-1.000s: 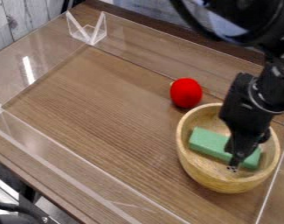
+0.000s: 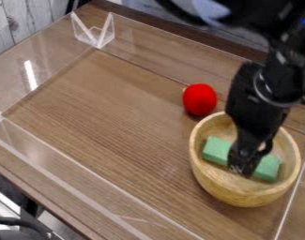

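Observation:
My gripper (image 2: 250, 148) reaches down from the upper right into a round wooden bowl (image 2: 242, 193), its fingers open over a green block (image 2: 221, 154) that lies inside. The dark gripper body hides part of the bowl's back and of the block. A red ball (image 2: 200, 98) sits on the wooden table (image 2: 104, 141), just behind and left of the bowl, apart from it.
A clear plastic stand (image 2: 95, 28) stands at the back left. The left and middle of the table are clear. Dark cables or parts lie beyond the table's edge at the lower left.
Since a second ago my gripper has moved a little to the left over the green block. The bowl and ball look unmoved.

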